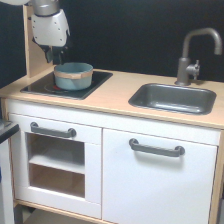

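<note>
A teal pot [73, 79] with a beige rim band sits on the black cooktop [40, 86] at the left of the toy kitchen counter. The white robot gripper [54, 54] hangs just above and behind the pot's left side, its dark fingers pointing down; whether they are open or shut is hard to make out.
A steel sink [172, 96] with a grey faucet [186, 55] fills the counter's right side, with bare wood [118, 90] between it and the cooktop. Below are white cabinet doors [170, 175] with grey handles and an open shelf niche. A grey handle sticks in at the far left.
</note>
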